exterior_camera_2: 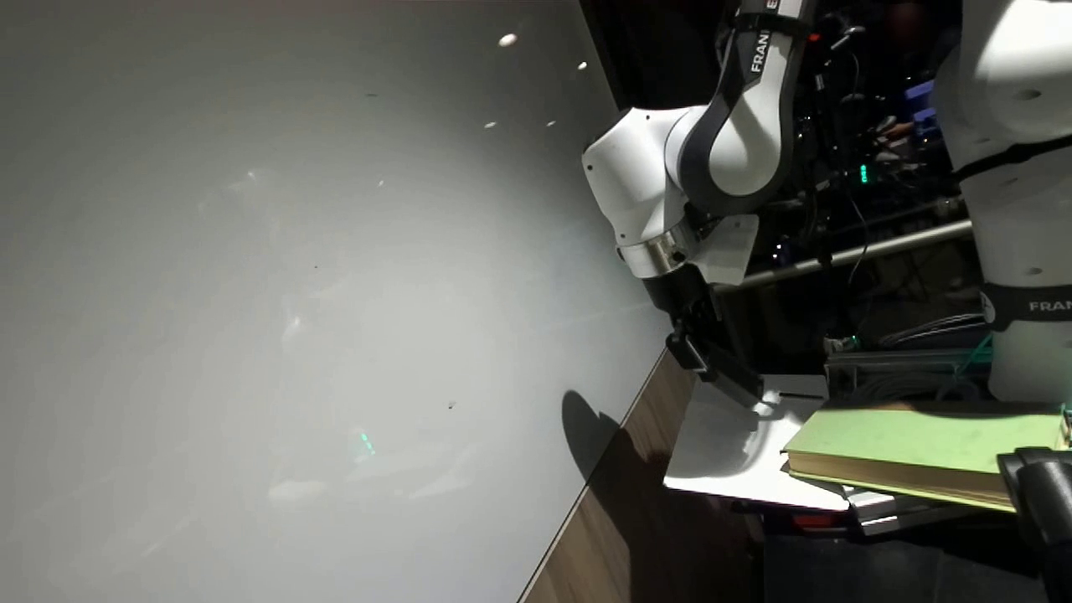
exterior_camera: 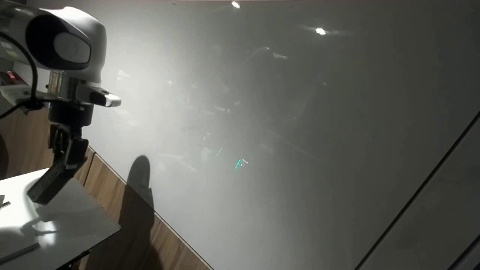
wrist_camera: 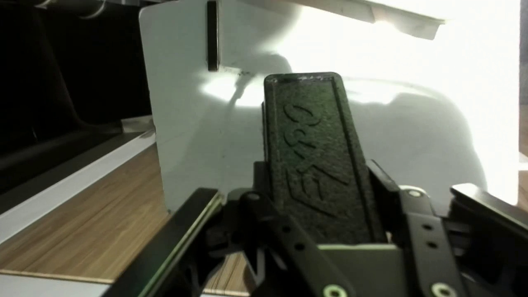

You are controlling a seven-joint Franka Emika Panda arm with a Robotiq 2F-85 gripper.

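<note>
A dark block-shaped eraser [wrist_camera: 317, 148] with raised lettering, EXPO, is gripped in the wrist view, my gripper shut on it with a finger along each side. In exterior view 1 the eraser [exterior_camera: 51, 182] slants down from my gripper [exterior_camera: 72, 157], over the small white table [exterior_camera: 85, 220]. Exterior view 2 shows the gripper [exterior_camera_2: 708, 357] above the same table [exterior_camera_2: 703, 452], the eraser [exterior_camera_2: 739, 382] pointing down at its top. I cannot tell whether the eraser touches the table. A large whiteboard [exterior_camera: 270, 202] stands beside the arm, with small green marks [exterior_camera: 238, 164] on it.
A thin dark strip [wrist_camera: 213, 37] lies on the table in the wrist view. Close to the table is a thick green book [exterior_camera_2: 904, 437] in exterior view 2. Wood panelling [exterior_camera: 105, 180] runs below the whiteboard. The white arm's base [exterior_camera_2: 1035, 251] stands at the right in exterior view 2.
</note>
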